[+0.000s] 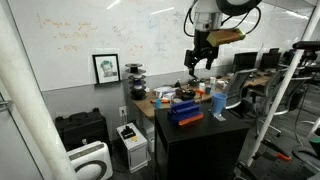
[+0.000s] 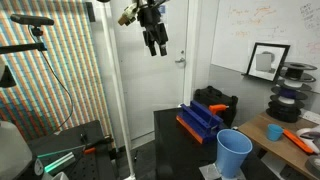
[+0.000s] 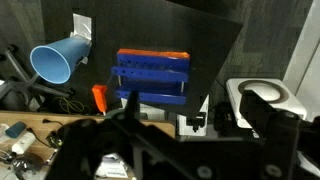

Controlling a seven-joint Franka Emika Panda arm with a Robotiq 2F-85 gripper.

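Observation:
A blue rack [image 1: 183, 108] lies on the black table top, and its long slotted body [image 3: 152, 75] shows from above in the wrist view. Along one side of it runs an orange strip [image 3: 153, 53]. Near one end is a small orange-red piece [image 3: 100, 97]. A blue cup [image 2: 233, 150] stands apart from the rack near the table edge, on or against something white. High above the table hangs my gripper [image 2: 157, 50], open and clear of everything. The wrist view shows nothing held between its fingers.
Much of the black table [image 2: 165, 150] is bare. Behind it, a wooden bench [image 2: 285, 145] carries stacked dark spools [image 2: 290, 90] and small items. A white machine [image 1: 90, 160] stands on the floor to the side in exterior view 1.

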